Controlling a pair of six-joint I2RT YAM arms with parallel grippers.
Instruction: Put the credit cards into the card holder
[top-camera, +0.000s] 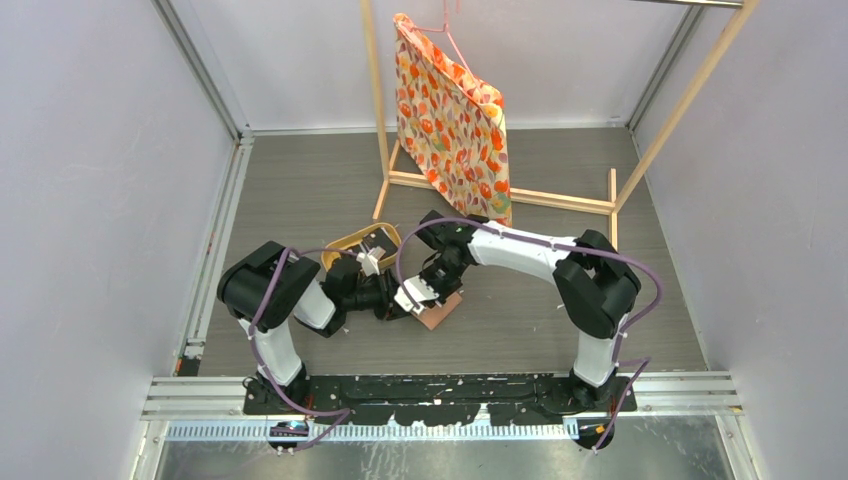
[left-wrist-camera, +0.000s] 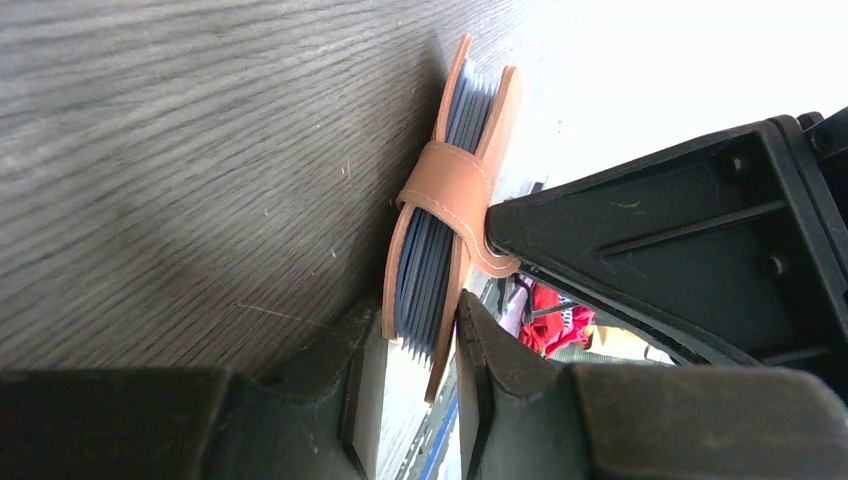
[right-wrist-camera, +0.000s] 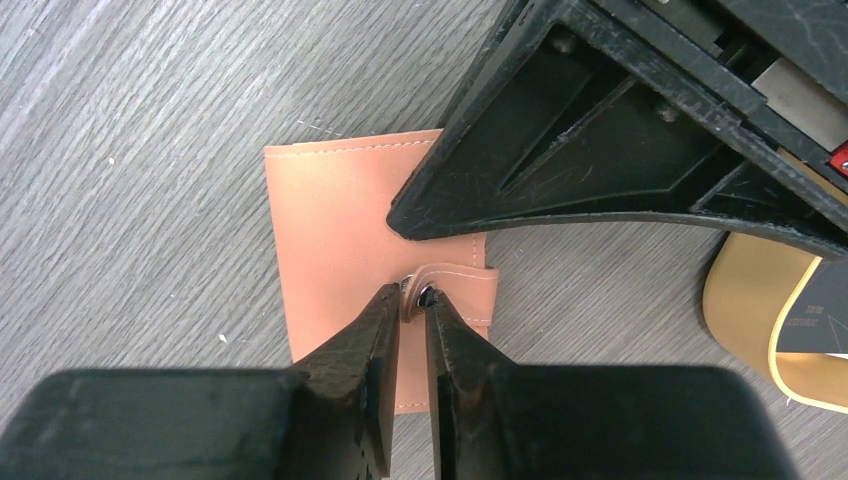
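Note:
The salmon leather card holder (top-camera: 438, 312) is on the grey floor under both grippers. In the left wrist view it (left-wrist-camera: 448, 190) stands edge-on, its card sleeves between two covers, a strap across them, my left gripper shut on its near end. In the right wrist view the holder (right-wrist-camera: 330, 240) shows its face, with the fingertips of my right gripper close together at the strap's snap; how far they are open is unclear. The left gripper's black body covers the holder's upper right there.
A yellow tray (top-camera: 340, 242) with dark cards lies just behind the left gripper. A wooden rack (top-camera: 560, 200) with a hanging orange patterned cloth (top-camera: 450, 120) stands at the back. The floor right of the arms is clear.

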